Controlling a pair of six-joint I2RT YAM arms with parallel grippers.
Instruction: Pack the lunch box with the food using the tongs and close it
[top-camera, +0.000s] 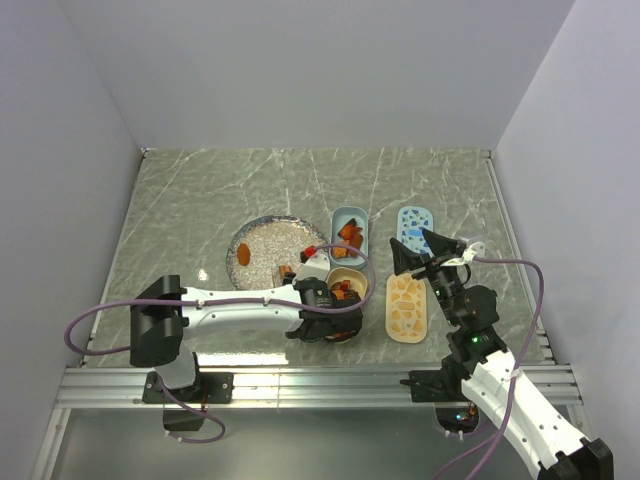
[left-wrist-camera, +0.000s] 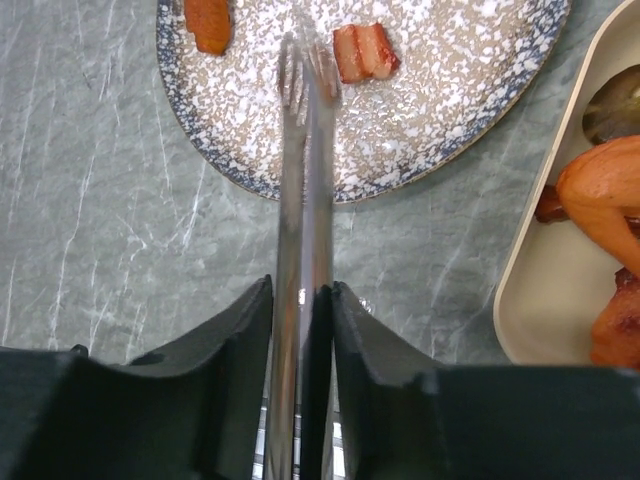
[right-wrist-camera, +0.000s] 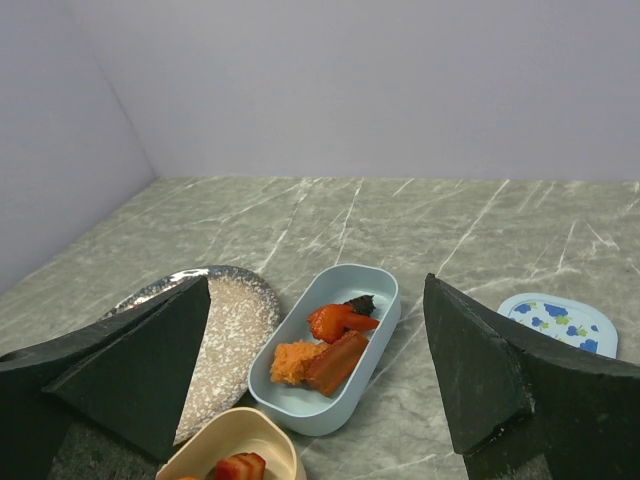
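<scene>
In the left wrist view my left gripper holds two long metal utensils with fork-like tips, which lie close together over the speckled plate (left-wrist-camera: 465, 95). A slice of pork belly (left-wrist-camera: 365, 52) sits just to the right of the tips, and a browned piece (left-wrist-camera: 206, 22) at the upper left. A cream box (left-wrist-camera: 515, 300) with chicken and other food stands to the right. The blue box (right-wrist-camera: 335, 410) holds several foods. My right gripper hangs with fingers apart and empty, above the right side of the table.
A blue lid (top-camera: 415, 215) and a yellow lid (top-camera: 406, 320) lie at the right of the boxes. The back and far left of the marble table (top-camera: 190, 190) are clear.
</scene>
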